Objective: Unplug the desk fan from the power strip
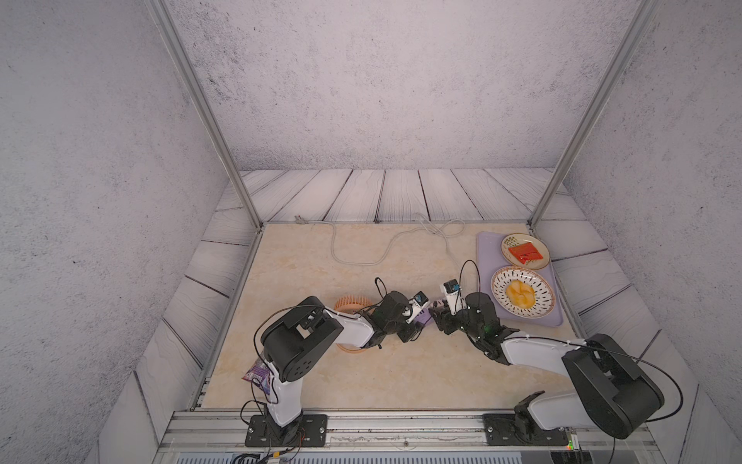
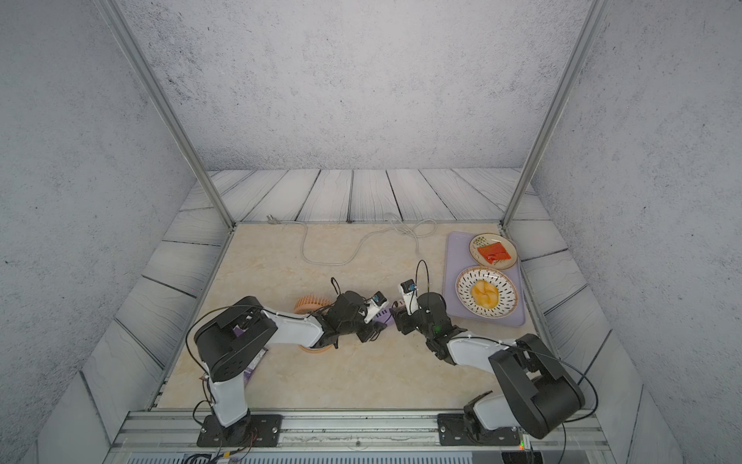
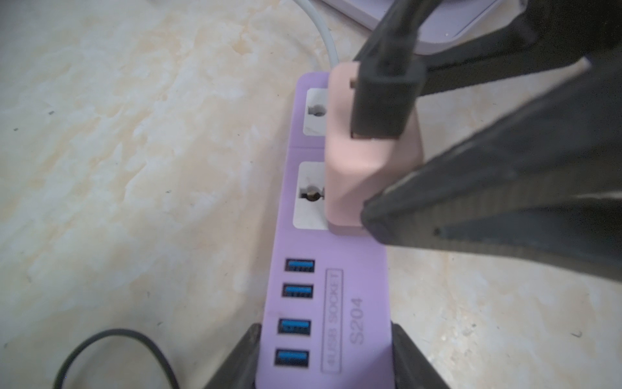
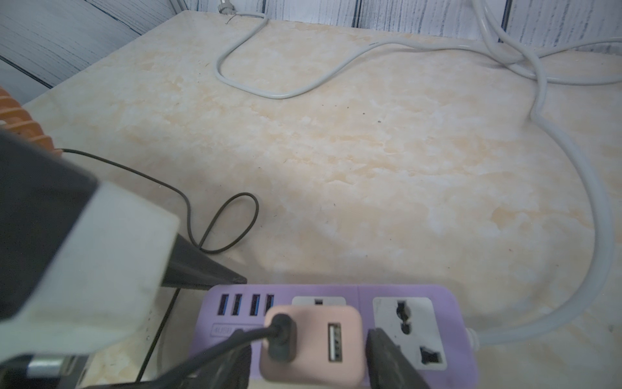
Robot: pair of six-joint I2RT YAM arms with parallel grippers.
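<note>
The purple power strip [image 3: 304,246] lies on the table, with my left gripper shut on its USB end. A pink adapter [image 4: 311,369] with a black cable plugged into it sits over the strip's sockets. My right gripper is part open, one finger on either side of the adapter; in the right wrist view a narrow gap shows at its right side. The left wrist view has a right finger [image 3: 414,214] at the adapter's lower corner. An orange fan [image 1: 351,303] is mostly hidden under the left arm.
A lilac tray [image 1: 488,247] at the right holds two patterned plates with food. The strip's white cord [image 4: 593,194] curls over the back of the table. A purple packet [image 1: 259,375] lies near the left arm's base. The table's front middle is clear.
</note>
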